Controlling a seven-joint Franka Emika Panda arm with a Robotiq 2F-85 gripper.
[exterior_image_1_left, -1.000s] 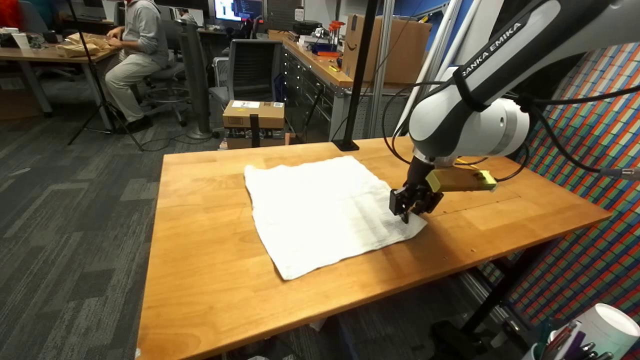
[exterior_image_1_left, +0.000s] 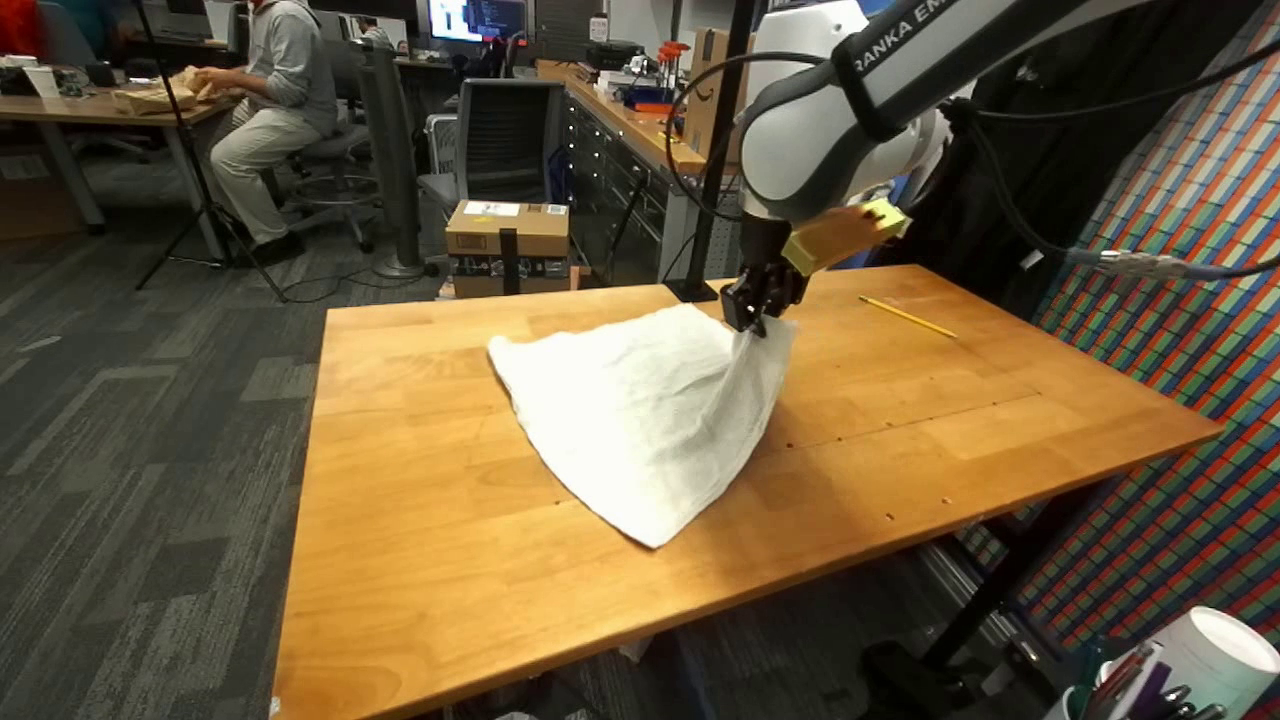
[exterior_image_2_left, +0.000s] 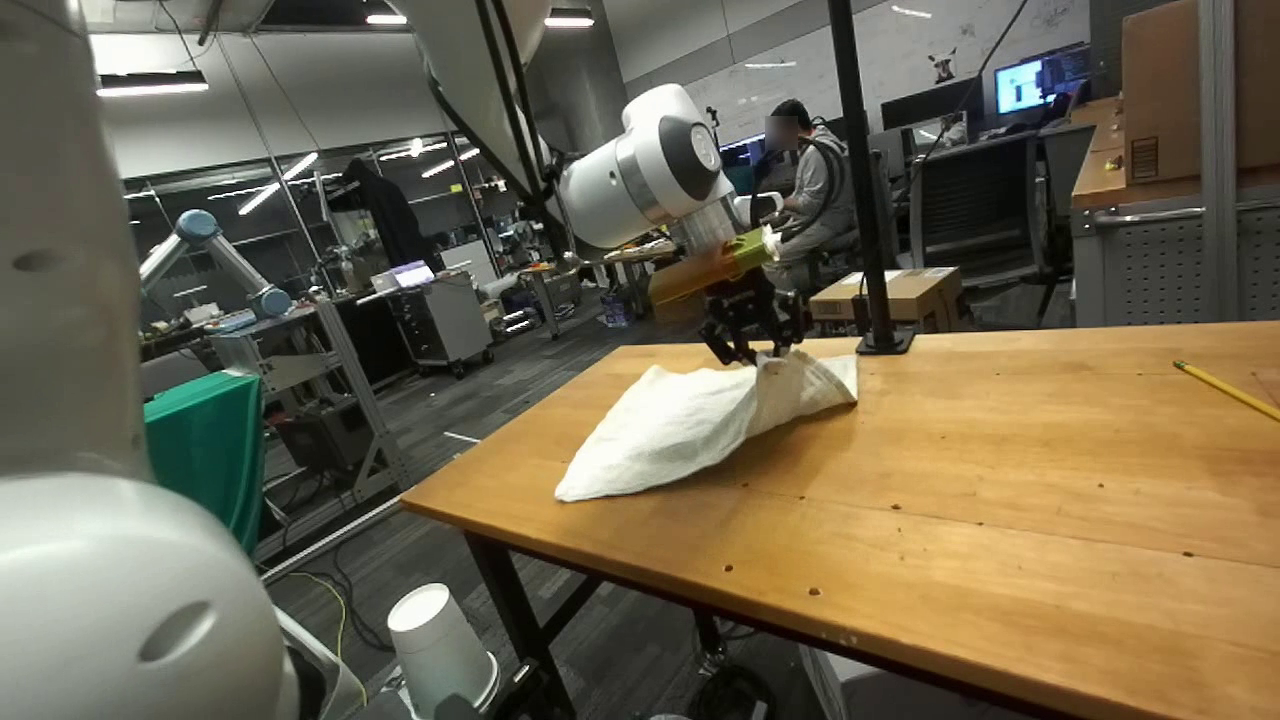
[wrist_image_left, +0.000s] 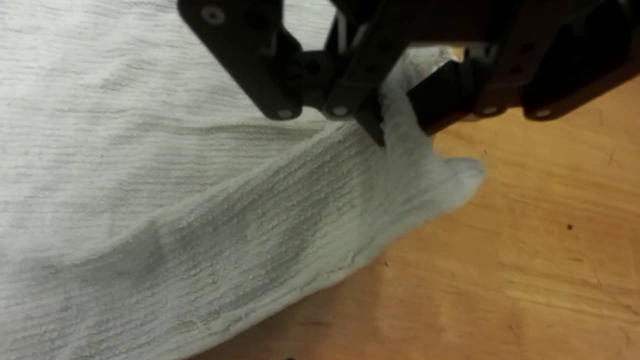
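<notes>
A white cloth (exterior_image_1_left: 636, 408) is spread over the wooden table, one corner of it raised off the surface. My gripper (exterior_image_1_left: 758, 329) is shut on that corner, above the cloth's back right side in exterior view 1. From the other side, in exterior view 2, the cloth (exterior_image_2_left: 672, 426) slopes up to the gripper (exterior_image_2_left: 756, 358). Up close in the wrist view, a pinched fold of the cloth (wrist_image_left: 414, 144) runs between the dark fingers, and its tip sticks out past them. Part of the cloth behind the gripper is hidden.
A yellow pencil (exterior_image_1_left: 908, 317) lies toward the table's back right. Behind the cloth, a black post (exterior_image_2_left: 885, 342) stands at the table edge. Bare wood surrounds the cloth at the front, left and right of the table.
My gripper has moved back, leftward and up from the front right, carrying the cloth's corner. The once flat cloth now has that side lifted and drawn over, and its front corner has shifted right.
</notes>
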